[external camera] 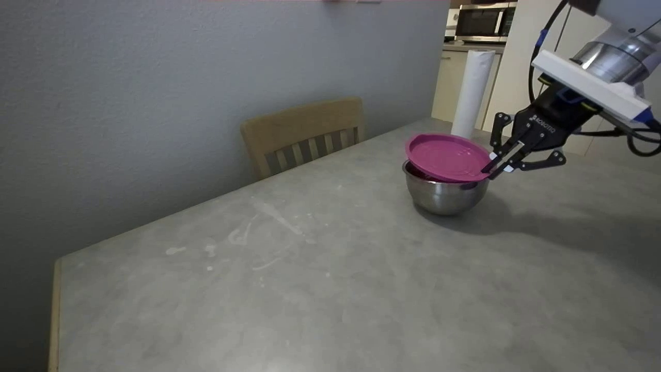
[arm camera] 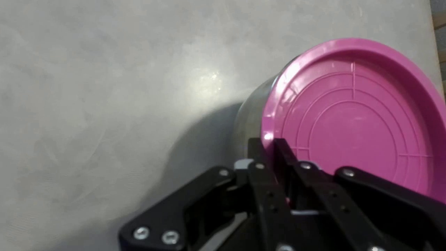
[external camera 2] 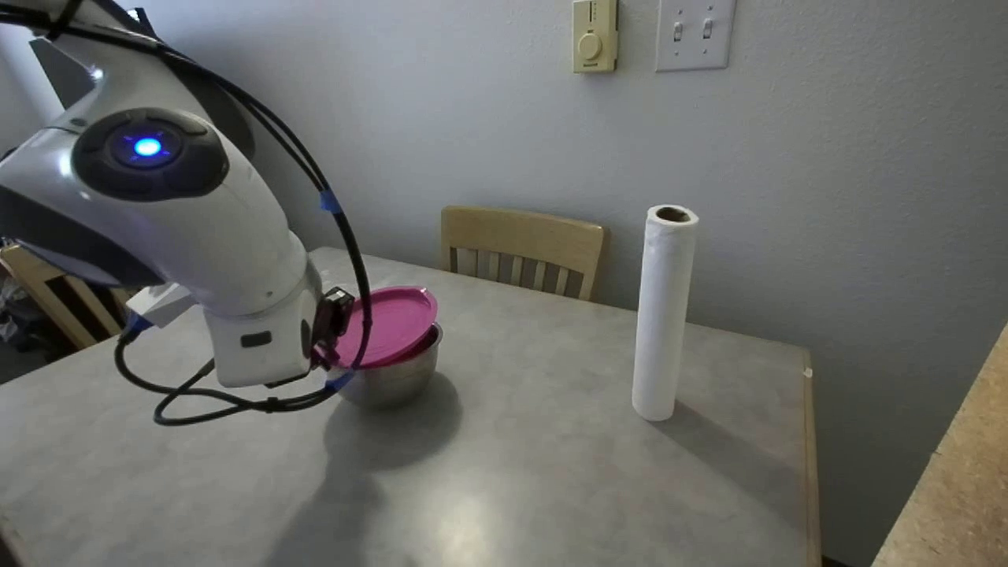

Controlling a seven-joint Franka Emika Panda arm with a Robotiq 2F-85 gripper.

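A round pink lid [external camera: 447, 157] lies tilted over a steel bowl [external camera: 447, 199], its far-left side raised off the rim and its right side low at the bowl's edge. My gripper [external camera: 490, 170] is shut on the lid's right edge. In the wrist view the fingertips [arm camera: 282, 146] pinch the lid's near-left rim, and most of the bowl [arm camera: 251, 121] is hidden beneath the lid [arm camera: 355, 113]. From the second exterior view, the arm covers part of the lid [external camera 2: 402, 321], while the bowl [external camera 2: 392, 383] shows below it.
A white paper roll [external camera 2: 664, 312] stands upright on the table [external camera 2: 548, 453], well apart from the bowl. A wooden chair [external camera: 310, 133] is against the table's far edge. The table left of the bowl is clear.
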